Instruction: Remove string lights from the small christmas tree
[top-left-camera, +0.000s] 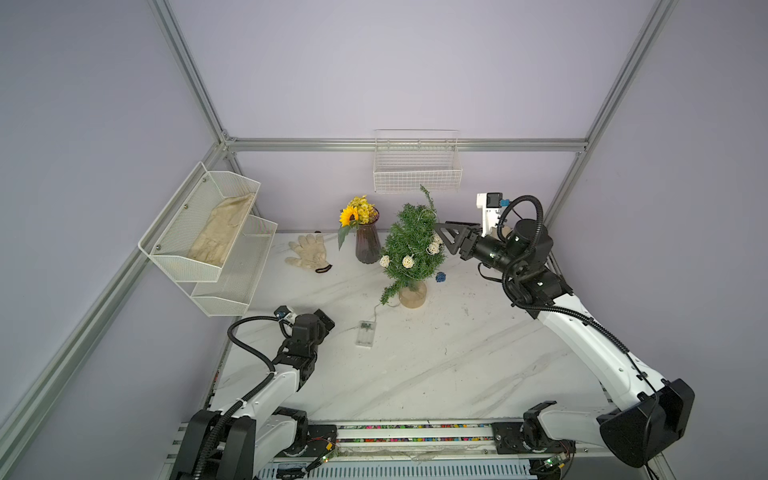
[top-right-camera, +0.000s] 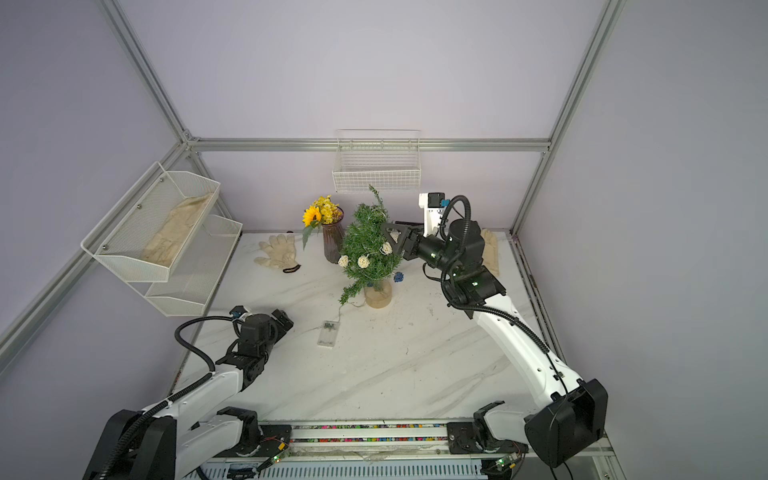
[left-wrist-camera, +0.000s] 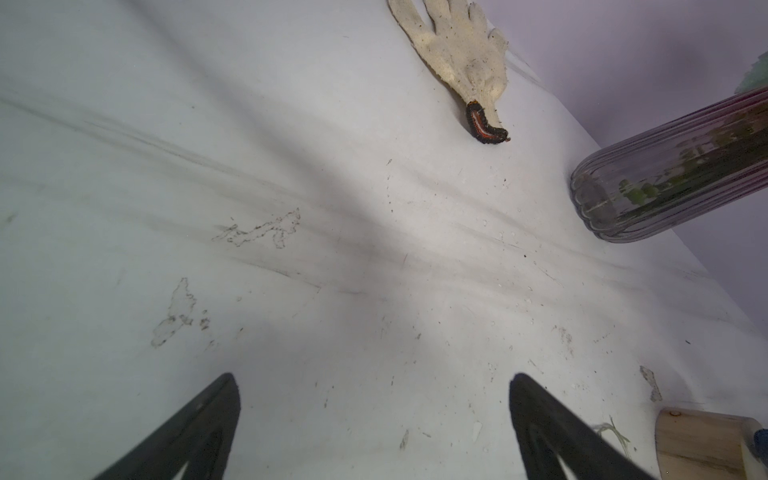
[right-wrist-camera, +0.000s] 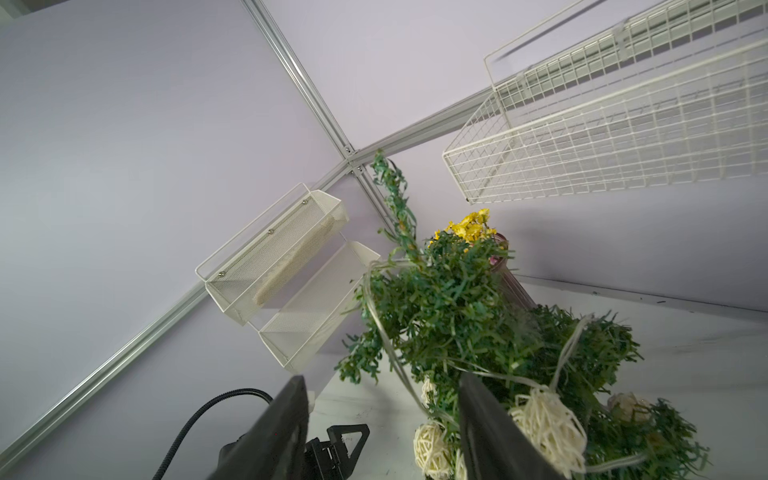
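The small green tree (top-left-camera: 412, 240) stands upright on its wooden base (top-left-camera: 413, 295) at the table's back middle. Whitish woven balls (right-wrist-camera: 550, 428) of the string lights sit among the branches. A pale cord (right-wrist-camera: 380, 320) loops beside the upper tree; in the right wrist view it crosses the gap between my fingers, but whether it lies within their reach is unclear. The clear battery box (top-left-camera: 365, 333) rests on the table in front. My right gripper is open at the tree's right side. Over the left front table, my left gripper hangs open and empty.
A dark glass vase (top-left-camera: 367, 242) with yellow flowers stands left of the tree, with a glove (top-left-camera: 308, 252) farther left. A small blue item (top-left-camera: 441, 277) lies right of the base. Wire baskets (top-left-camera: 417, 164) hang on the walls. The front middle table is clear.
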